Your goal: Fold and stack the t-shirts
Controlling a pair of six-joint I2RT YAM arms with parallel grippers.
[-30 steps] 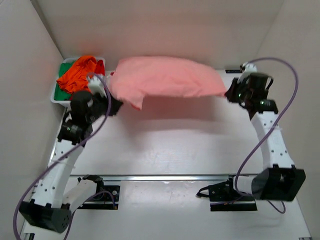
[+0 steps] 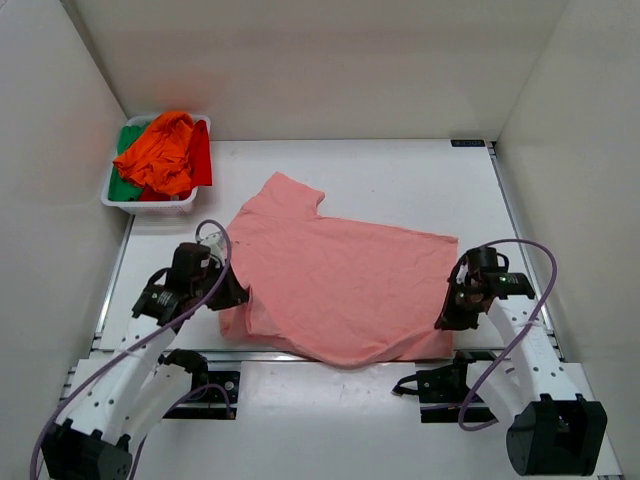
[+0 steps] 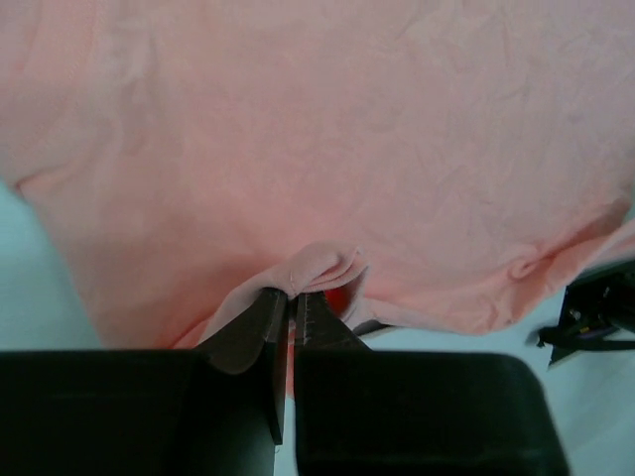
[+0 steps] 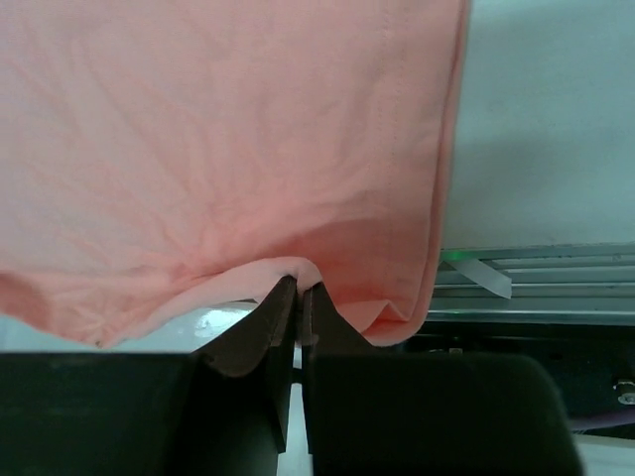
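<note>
A salmon-pink t-shirt (image 2: pixel 340 280) lies spread over the middle of the white table, one sleeve pointing to the back left. Its near edge droops slightly over the table's front rail. At the shirt's near left, my left gripper (image 2: pixel 246 294) is shut on the fabric; in the left wrist view a bunched fold of the pink t-shirt (image 3: pixel 317 266) sits between its fingertips. At the near right corner, my right gripper (image 2: pixel 440 326) is also shut, with a thin fold of the t-shirt (image 4: pixel 283 270) pinched at its tips in the right wrist view.
A white basket (image 2: pixel 150 208) at the back left holds orange, red and green garments (image 2: pixel 160 155). Bare table (image 2: pixel 400 180) lies behind the shirt. A metal rail (image 2: pixel 300 356) runs along the table's front edge.
Both grippers have come from the back of the table towards the front, bringing the shirt from hanging in the air down flat onto the table. Lately large movement shows.
</note>
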